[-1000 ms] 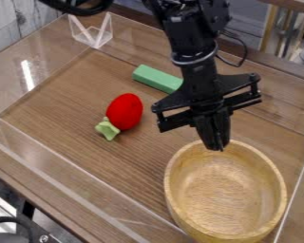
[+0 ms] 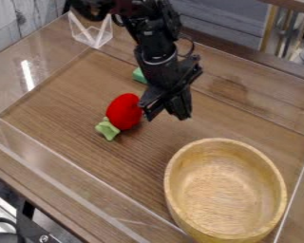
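My black gripper (image 2: 167,100) hangs in the upper middle of the camera view, shut, with nothing visible between its fingers. It is just right of a red object (image 2: 124,111) with a pale green piece (image 2: 107,128) at its lower left end. A green block (image 2: 140,76) lies behind the arm, partly hidden by it.
A large yellow bowl (image 2: 224,157) fills the lower right of the wooden table. A clear container (image 2: 91,28) stands at the back left. The table is clear on the left and at the right above the bowl.
My gripper has moved back and to the left, away from the yellow bowl toward the red object. The bowl and the red object look unmoved.
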